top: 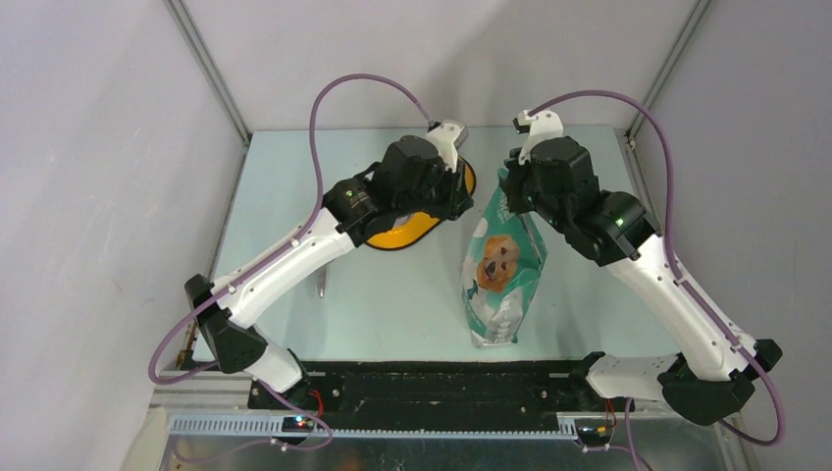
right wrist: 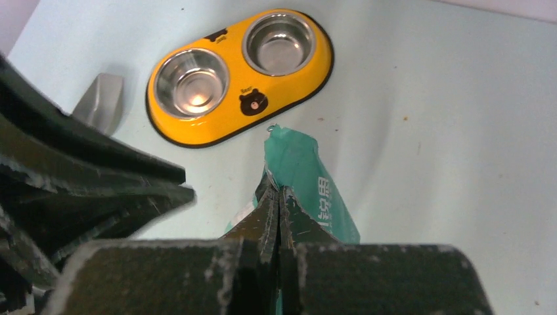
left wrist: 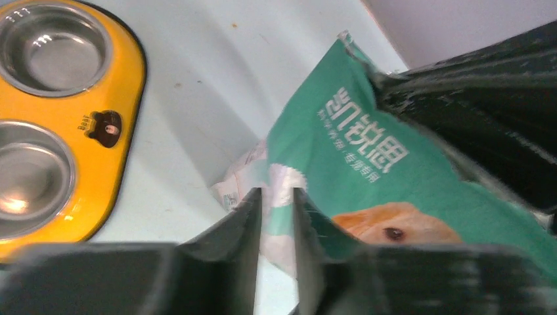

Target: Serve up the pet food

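The teal pet food bag [top: 495, 280] with a puppy picture stands upright in front of the yellow double bowl [top: 402, 235], which has two empty steel bowls [right wrist: 276, 46]. My right gripper is shut on the bag's top edge. My left gripper [top: 456, 201] is left of the bag's top, apart from it; in its wrist view the blurred fingertips [left wrist: 256, 200] are in front of the bag, and how far they are open is unclear.
A metal scoop [right wrist: 98, 102] lies beside the bowl's left end in the right wrist view. The metal scoop [top: 322, 282] shows at left. Table surface [top: 275, 186] is clear at the right.
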